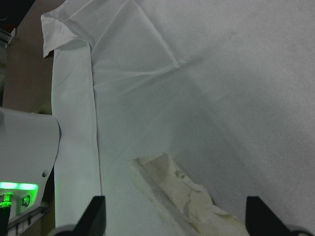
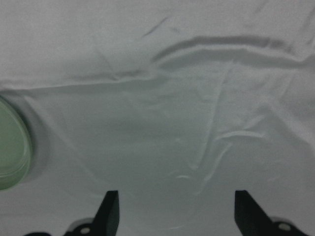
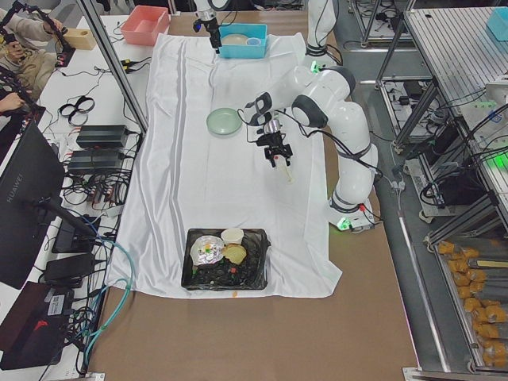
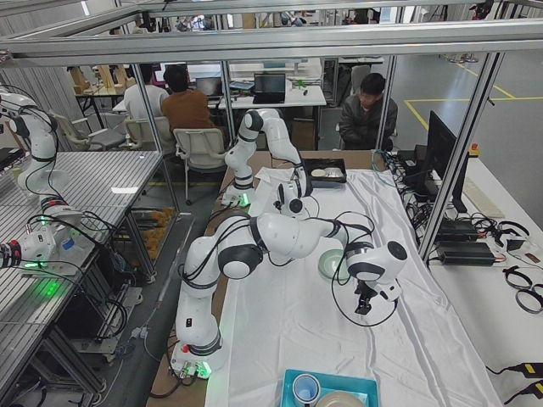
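A pale cream crumpled strip, paper-like [image 1: 189, 196], lies on the white cloth. My left gripper [image 3: 280, 160] is open just above it, the strip showing between and beyond its fingers. My right gripper is open over bare cloth, nothing between its fingers, with a green plate [image 2: 10, 147] at the left edge of the right wrist view; the same plate [image 3: 224, 121] sits mid-cloth in the camera left view.
A black tray [image 3: 193, 272] holding several items, including foil and a white cup, lies at one end of the cloth. A blue bin [image 3: 244, 51] is at the other end. The cloth between is mostly clear.
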